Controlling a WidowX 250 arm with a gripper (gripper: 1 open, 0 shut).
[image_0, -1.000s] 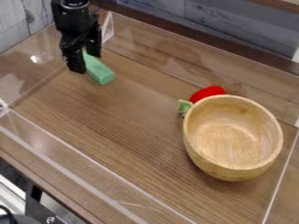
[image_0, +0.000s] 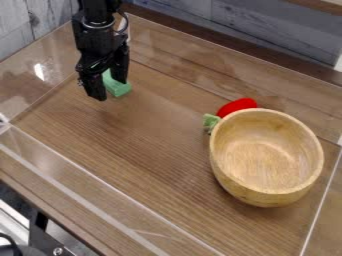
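My black gripper (image_0: 106, 76) is low over the wooden table at the upper left, its fingers around a small green block (image_0: 116, 86) that it partly hides. Whether the fingers grip the block or only surround it is unclear.
A large tan bowl (image_0: 265, 180) takes up the right side of the table. A red object (image_0: 238, 105) with a green part lies just behind it, to the upper left. The middle and lower left of the table are clear.
The gripper has moved down and slightly right onto the green block, which is now more hidden by it.
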